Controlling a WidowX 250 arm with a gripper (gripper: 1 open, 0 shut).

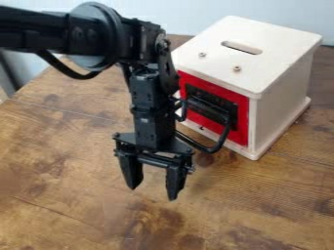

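Observation:
My black gripper [154, 176] hangs fingers-down over the wooden table, left of and in front of a pale wooden box [261, 59]. Its two fingers are apart, with nothing visible between them. The box has a slot in its top and a red front panel [235, 137] with a dark part on it, partly hidden by the arm and its cable.
The wooden table [78, 205] is bare at the left and in front. A pale wall stands behind the table's far edge. The box takes up the back right.

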